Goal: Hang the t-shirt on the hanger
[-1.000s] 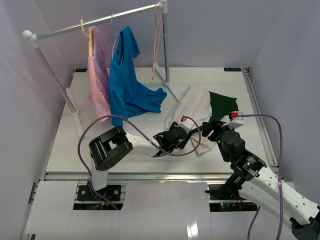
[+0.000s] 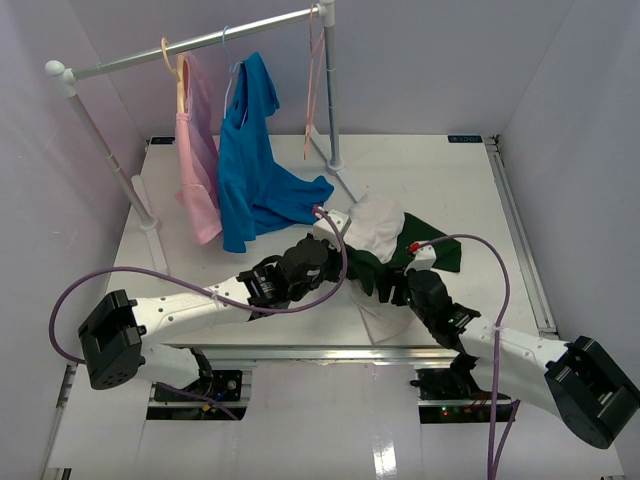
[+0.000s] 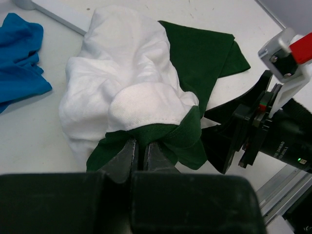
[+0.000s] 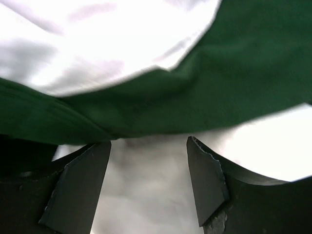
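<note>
A white t-shirt with green parts (image 2: 372, 225) lies crumpled on the table. In the left wrist view my left gripper is shut on the green band below its white folds (image 3: 122, 68), holding it raised. My right gripper is open just beside the shirt, close to the hanging green edge (image 4: 204, 92), with pale cloth below between its fingers. An empty pink hanger (image 2: 317, 50) hangs at the right end of the rail.
The rack (image 2: 200, 43) stands at the back left, holding a pink garment (image 2: 197, 160) and a blue one (image 2: 250, 170) that trails onto the table. The table's right side is fairly clear.
My left gripper has lifted and moved up-left, raising the shirt's green part. My right gripper has moved left and toward the front, nearer the cloth.
</note>
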